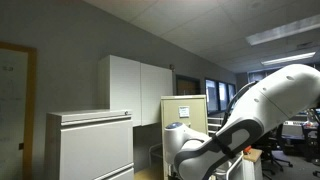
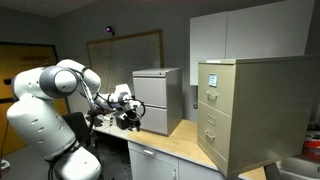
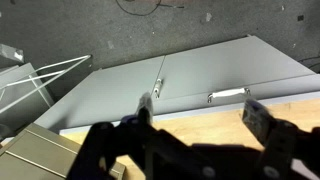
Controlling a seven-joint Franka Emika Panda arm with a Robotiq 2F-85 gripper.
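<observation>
My gripper stands open in the wrist view, its two dark fingers wide apart with nothing between them. Below it in that view are the grey fronts of a low cabinet (image 3: pixel 110 93), with a handle (image 3: pixel 229 93) on the right-hand front, and a strip of the wooden counter top (image 3: pixel 205 127). In exterior view 2 the white arm (image 2: pixel 85 90) reaches from the left, its gripper end small and dark near the counter's left end. The fingers are not clear in exterior view 1, where the arm (image 1: pixel 260 110) fills the right side.
A grey drawer cabinet (image 2: pixel 152 88) and a tan filing cabinet (image 2: pixel 212 128) stand on the counter (image 2: pixel 186 139); a bare wooden stretch lies between them. White cupboards (image 1: pixel 137 84) hang on the wall. A white wire rack (image 3: pixel 45 75) and dark floor (image 3: pixel 215 30) show in the wrist view.
</observation>
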